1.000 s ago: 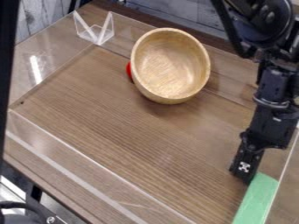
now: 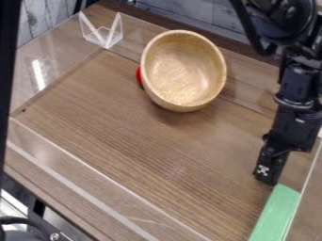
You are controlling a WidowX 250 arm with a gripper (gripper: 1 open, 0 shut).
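Note:
My gripper (image 2: 269, 166) is low at the right side of the wooden table, pointing down just above the upper end of a green board (image 2: 276, 216). Its fingertips are dark and small here; whether they stand open or shut, or hold anything, I cannot tell.
A wooden bowl (image 2: 182, 69) sits at the back middle, with a red object (image 2: 139, 76) partly hidden at its left. A clear plastic piece (image 2: 102, 32) stands at the back left. The table's left and middle are otherwise bare.
The gripper and arm have lifted slightly, away from the green board. The bowl and other objects have stayed in place.

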